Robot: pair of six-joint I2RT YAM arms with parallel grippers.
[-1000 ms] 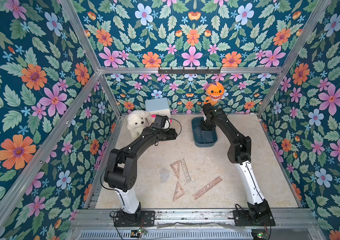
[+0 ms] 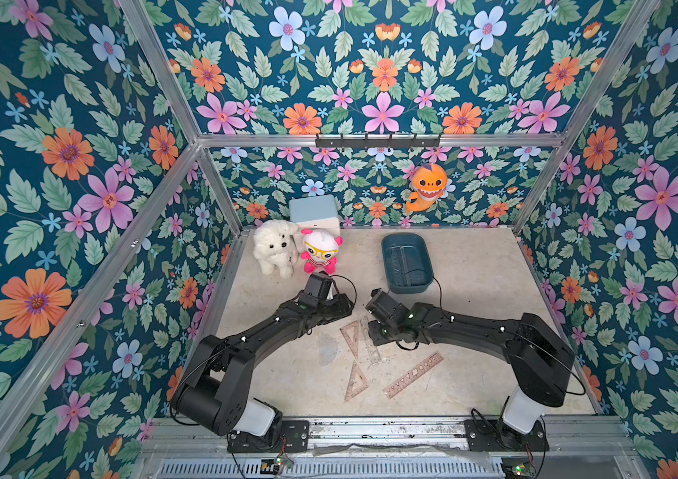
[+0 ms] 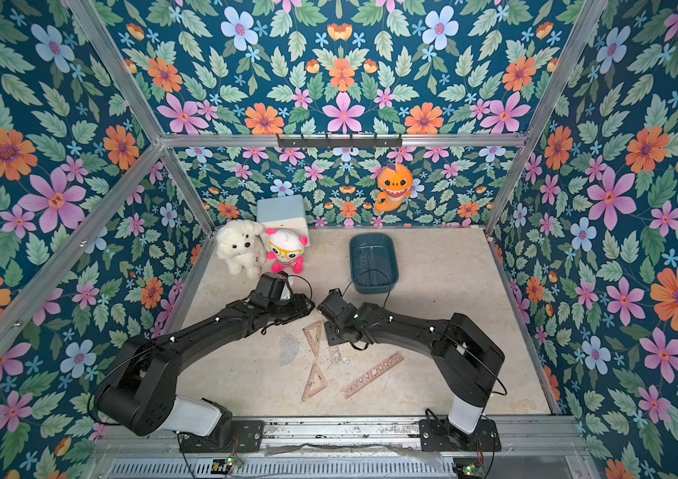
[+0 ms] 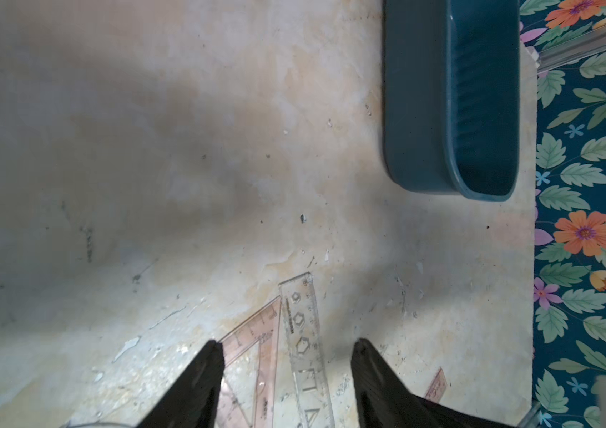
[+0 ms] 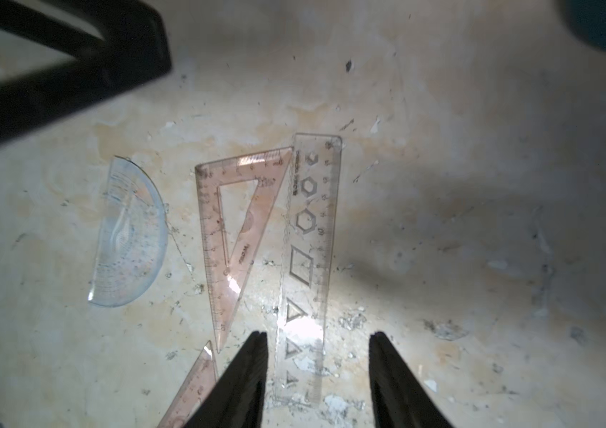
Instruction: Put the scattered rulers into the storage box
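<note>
A clear straight ruler [image 5: 306,214] lies beside a pink triangle [image 5: 214,214] and a transparent protractor [image 5: 128,235]. A second pink triangle [image 3: 314,383] and a pink ruler [image 3: 372,375] lie nearer the front. The teal box [image 2: 407,255] stands at the back; a clear item seems to lie inside. My left gripper is open and empty above the table, left of the rulers. My right gripper hovers over the clear ruler, fingers apart with nothing held.
A white plush dog [image 2: 275,247], a pink-and-white toy [image 2: 319,254] and a blue-lidded box [image 2: 313,209] stand back left. An orange shark toy [image 2: 427,187] is at the back wall. The table's right side is clear.
My right gripper has moved from over the teal box forward and left to above the rulers. My left gripper has moved forward, toward the table's front.
</note>
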